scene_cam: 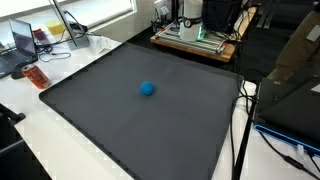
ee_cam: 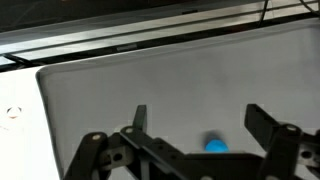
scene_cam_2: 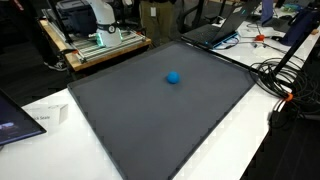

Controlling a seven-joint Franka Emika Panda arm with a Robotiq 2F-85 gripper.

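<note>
A small, rounded blue object [scene_cam: 147,88] rests on the dark grey mat [scene_cam: 130,125], toward its far part in the first exterior view. The second exterior view has the same blue object [scene_cam_2: 173,77] near one edge of the mat, with bare surface around it. In the wrist view my gripper is open, its black fingers wide apart and nothing held between them. The blue object [ee_cam: 215,146] appears below, close to the right finger in the picture and partly hidden by the gripper body. I cannot make out the gripper clearly in either exterior view.
An orange-red can [scene_cam: 36,76] stands on the white table beside the mat, near a laptop [scene_cam: 25,40]. Cables [scene_cam_2: 285,85] lie along one side. A wooden-topped stand [scene_cam: 195,42] holding white and green items is beyond the mat. Most of the mat is clear.
</note>
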